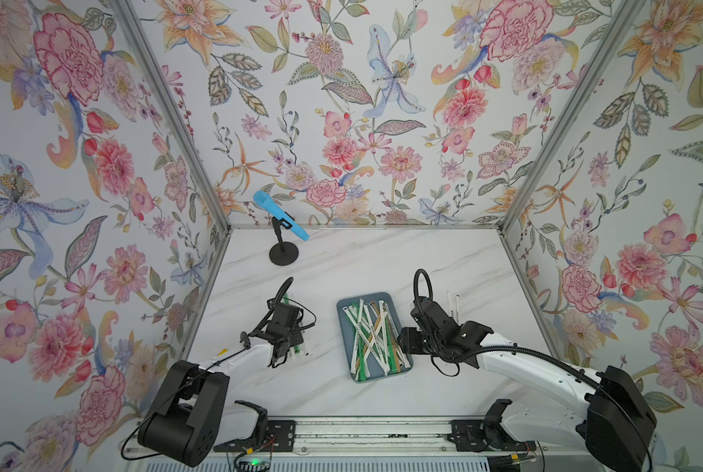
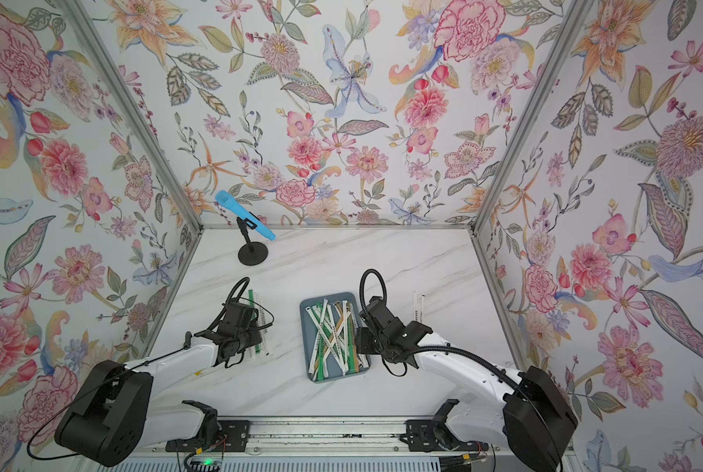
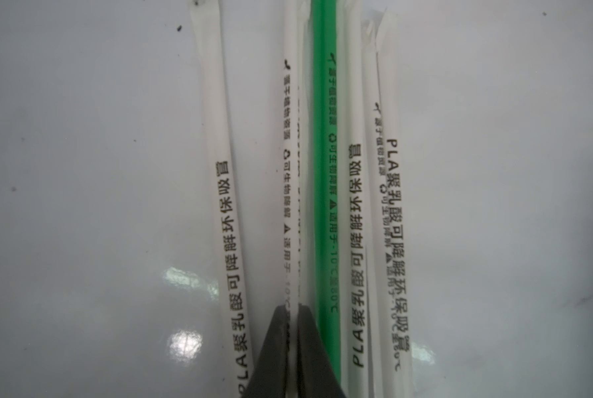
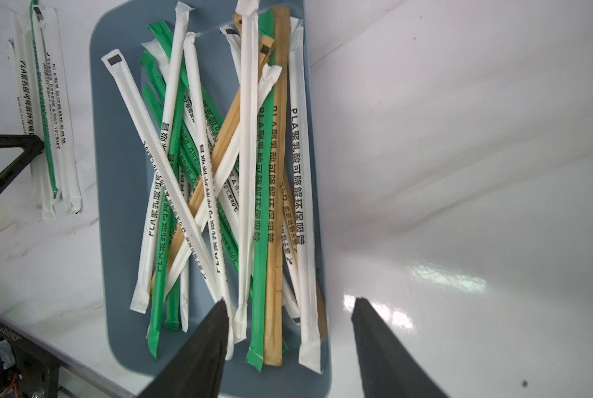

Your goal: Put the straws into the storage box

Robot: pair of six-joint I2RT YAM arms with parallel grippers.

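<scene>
A blue-grey storage box [image 4: 120,252] holds several white, green and brown wrapped straws. On the table left of it lies a group of straws [image 3: 355,232], mostly white, one green. My left gripper is low over this group, its fingers shut, a straw visible beneath and around the tips. My right gripper stands open over the right side of the box, with nothing held between its fingers. A few more white straws [image 2: 416,308] lie right of the box.
A black stand [image 1: 284,253] with a blue microphone-like object [image 1: 269,203] stands at the back left. The rear middle of the table [image 1: 367,259] is clear. A small yellow piece [image 1: 223,351] lies at the left.
</scene>
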